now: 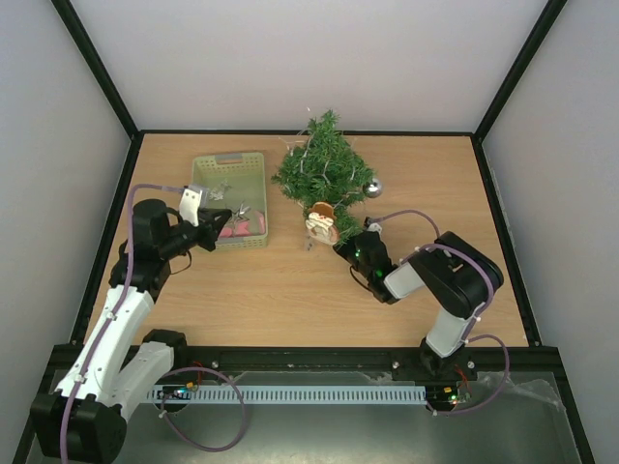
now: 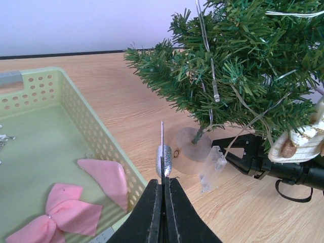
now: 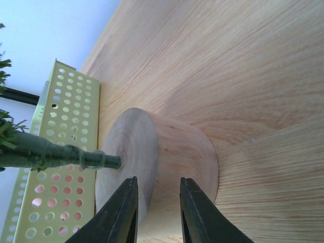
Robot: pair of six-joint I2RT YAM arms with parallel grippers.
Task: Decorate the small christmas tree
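Note:
The small Christmas tree [image 1: 323,166] stands right of the basket, with a silver ball [image 1: 372,188] and a cream figure [image 1: 320,224] hanging on it. In the right wrist view its round wooden base [image 3: 179,172] carries the green trunk [image 3: 61,154]. My right gripper is low beside that base, fingertips parted, nothing visible held between them. My left gripper is shut beside the basket; whether the thin silvery item in line with its tips is held is unclear. Pink bows [image 2: 71,217] lie in the green basket [image 2: 86,114].
The basket [image 1: 203,169] occupies the table's back left, holding silvery ornaments too. The table is clear along the front and at the back right. Dark frame rails border it.

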